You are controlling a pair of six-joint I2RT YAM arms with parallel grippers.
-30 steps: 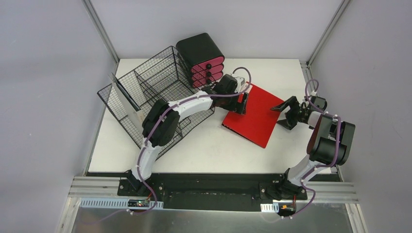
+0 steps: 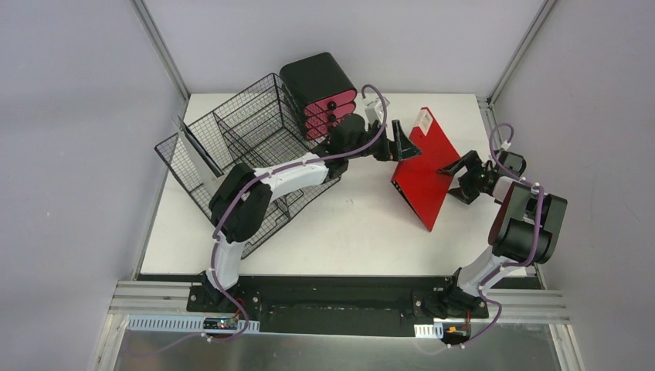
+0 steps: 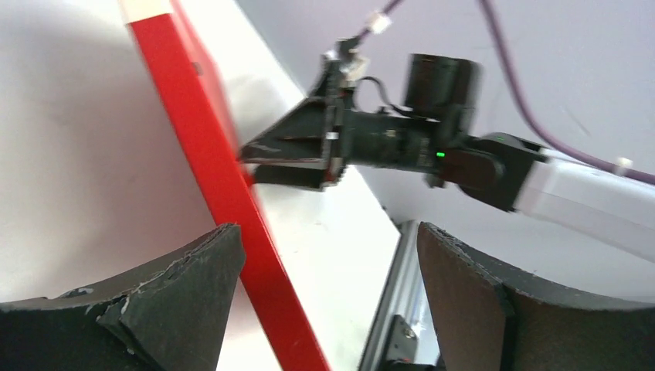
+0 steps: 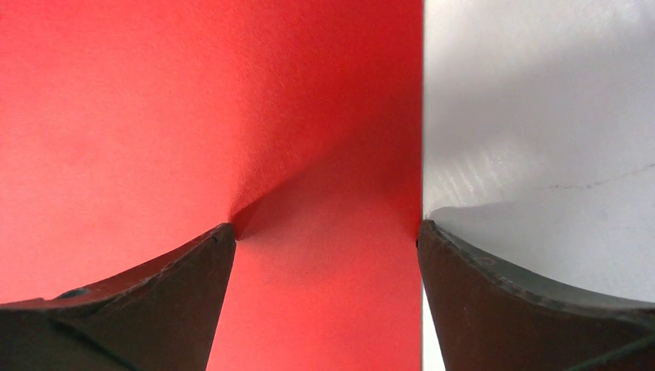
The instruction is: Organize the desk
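A red folder or binder [image 2: 423, 179] with a white label stands tilted up on the desk, right of centre. Its narrow red edge [image 3: 201, 131] runs down the left wrist view. My left gripper [image 2: 405, 141] is open at its upper left side, nothing visibly held. My right gripper [image 2: 452, 178] is open against its right side; in the right wrist view the red cover [image 4: 324, 93] fills the left part, with the fingers pressed close to it.
A wire rack [image 2: 181, 174] with a pale upright item stands on the left, a black box with pink drawers [image 2: 317, 73] at the back. The front centre of the white desk [image 2: 347, 239] is clear.
The red folder has risen from a flatter lie to a steeper tilt and shifted right. My left gripper has moved right; the right one moved only slightly.
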